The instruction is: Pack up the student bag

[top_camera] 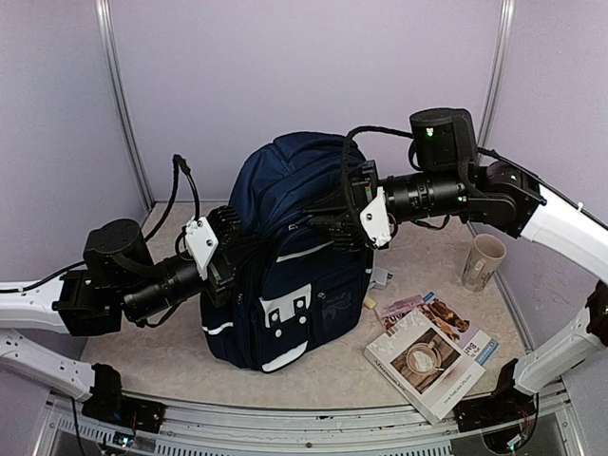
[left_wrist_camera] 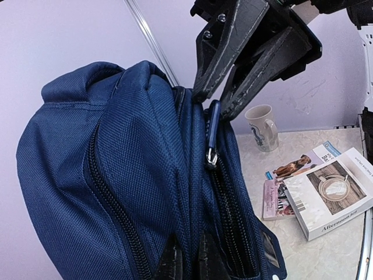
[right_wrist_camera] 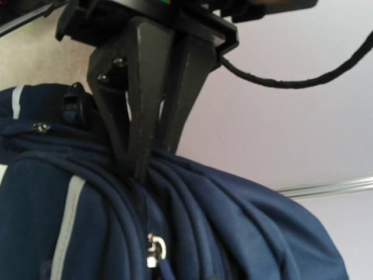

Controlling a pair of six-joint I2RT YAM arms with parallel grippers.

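Note:
The navy backpack (top_camera: 313, 180) stands upright mid-table with its front pocket toward the near edge. On its left side, my left gripper (top_camera: 255, 249) is shut on a fold of bag fabric (left_wrist_camera: 189, 233) beside a zipper. From the right, my right gripper (top_camera: 312, 217) reaches the bag's upper front. In the left wrist view, the right gripper's fingertips (left_wrist_camera: 202, 96) stand a little apart, around the top of a blue zipper pull (left_wrist_camera: 214, 119). That pull's metal slider (left_wrist_camera: 211, 157) sits just below. Whether the fingers touch the pull I cannot tell.
To the right of the bag lie a white book (top_camera: 418, 361) with a coffee picture and thinner books (top_camera: 446, 318) partly under it. A mug (top_camera: 484, 261) stands near the right wall. The table's left front is clear.

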